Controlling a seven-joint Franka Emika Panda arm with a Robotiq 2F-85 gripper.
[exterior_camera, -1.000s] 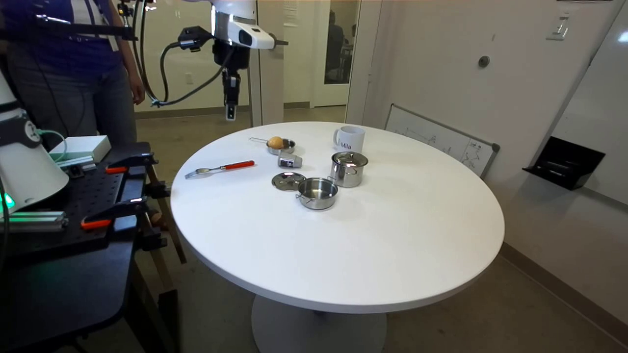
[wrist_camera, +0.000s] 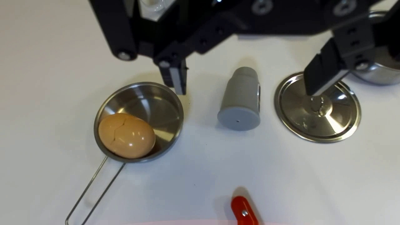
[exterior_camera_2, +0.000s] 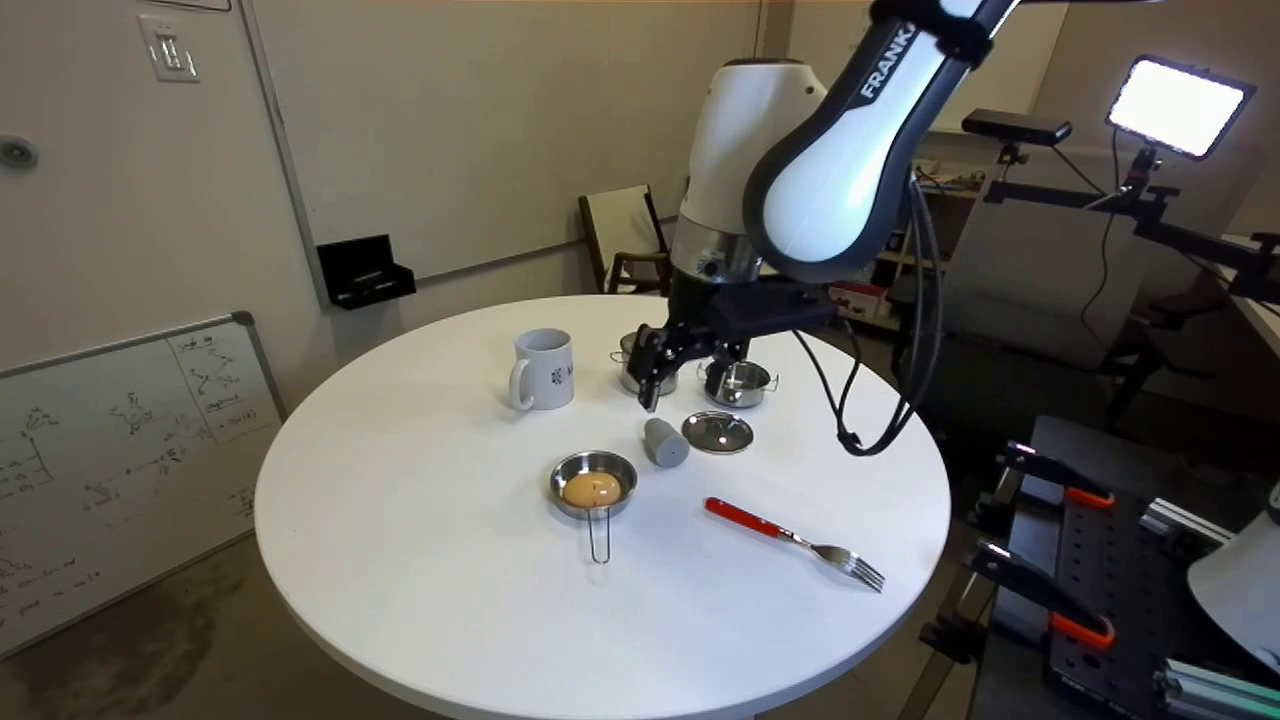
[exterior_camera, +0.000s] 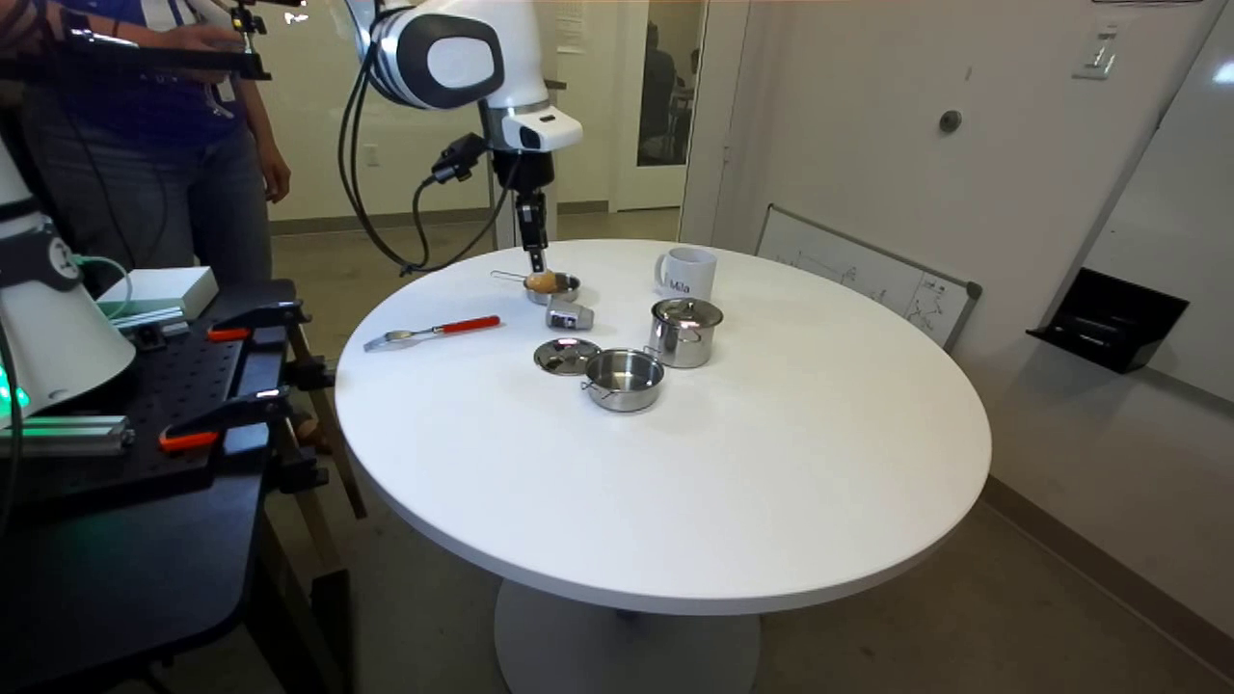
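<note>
My gripper is open with nothing between its fingers. In the wrist view a small grey tapered object (wrist_camera: 242,95) lies on its side below the gap, apart from both fingers. Left of it, a brown egg (wrist_camera: 126,135) with a cracked-looking shell rests in a small steel pan (wrist_camera: 165,112) with a wire handle. A round steel lid (wrist_camera: 300,118) lies to the right, partly covered by a finger. Exterior view 2 shows the gripper (exterior_camera_2: 686,374) above the table, near the grey object (exterior_camera_2: 666,444).
A white mug (exterior_camera: 691,274), a lidded steel pot (exterior_camera: 683,337) and an open steel pot (exterior_camera: 626,387) stand close by. A red-handled fork (exterior_camera: 445,329) lies toward the robot's side. Wide bare space covers the rest of the round white table (exterior_camera: 752,497).
In exterior view 1 my gripper has come down and rightward, from beyond the table's edge to near the egg pan. The objects on the table stay where they were.
</note>
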